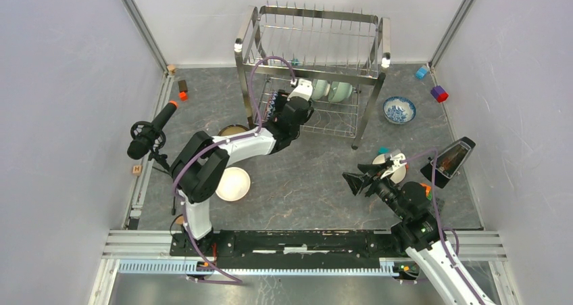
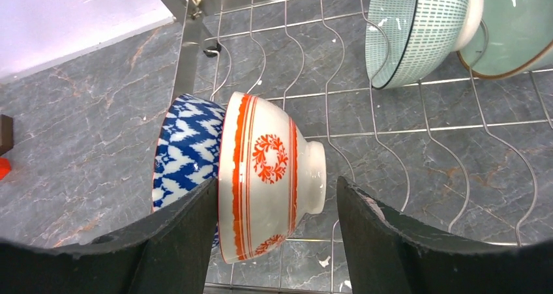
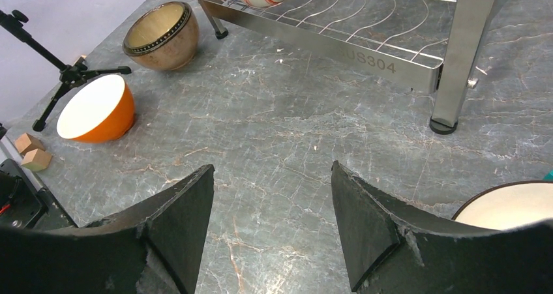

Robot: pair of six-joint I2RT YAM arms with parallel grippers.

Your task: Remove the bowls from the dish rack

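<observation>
On the lower shelf of the dish rack (image 1: 365, 115), a white bowl with orange patterns (image 2: 264, 176) rests on its side against a blue-and-white bowl (image 2: 182, 147). Two green bowls, one patterned (image 2: 417, 33), one plainer (image 2: 508, 27), stand farther back. My left gripper is open over the orange-patterned bowl, one finger at its rim side, the other apart beyond its foot. In the top view the left arm hides most of the orange-patterned bowl. My right gripper stands open above bare floor, right of the rack's front in the top view.
Outside the rack are a blue-and-white bowl (image 1: 399, 110), an orange bowl (image 3: 98, 118), a brown bowl (image 3: 161, 40), a black stand (image 3: 68, 75), a cream-coloured dish (image 3: 505, 206) and a toaster (image 1: 451, 161). The centre front floor is clear.
</observation>
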